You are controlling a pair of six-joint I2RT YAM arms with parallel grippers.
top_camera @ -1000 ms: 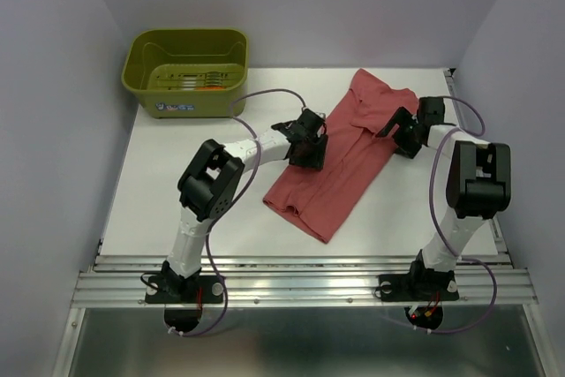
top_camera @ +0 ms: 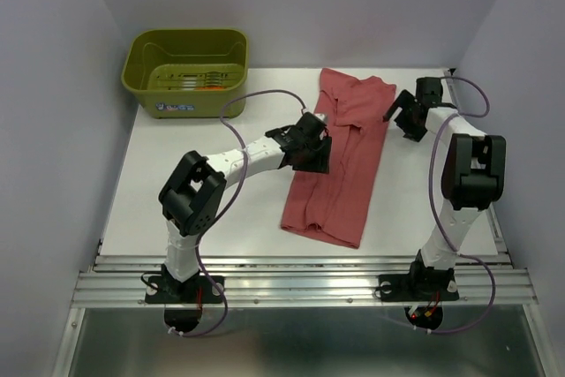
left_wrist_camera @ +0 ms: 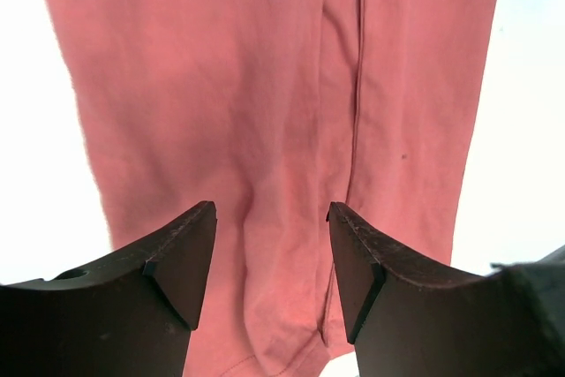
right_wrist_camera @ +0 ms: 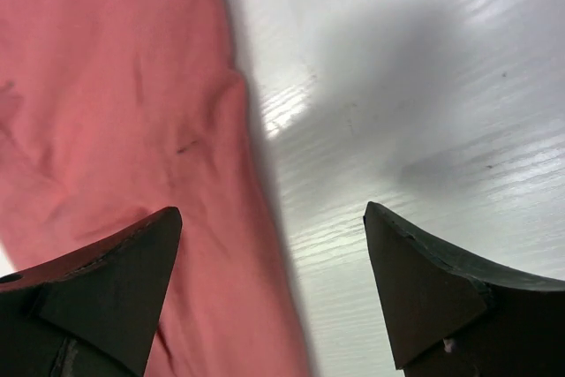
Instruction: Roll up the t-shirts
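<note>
The red t-shirt [top_camera: 337, 187] lies on the white table as a long folded strip, its far end wider and its near end close to the front edge. Over its left side hovers my left gripper; the fingers are open, with cloth below and nothing gripped. My right gripper is also open, at the shirt's upper right edge. In the right wrist view the shirt's edge [right_wrist_camera: 252, 192] runs between the spread fingers, and bare table shows on the right. A lengthwise fold [left_wrist_camera: 356, 103] runs along the cloth.
A green bin [top_camera: 190, 105] stands at the table's back left. Bare white table [top_camera: 168, 209] lies to the left of the shirt, with a narrower clear strip on its right. Grey walls close in the back and sides.
The shirt has turned from a slant to nearly straight, its near end swinging right and far end left. The right gripper moved up; the left shifted too.
</note>
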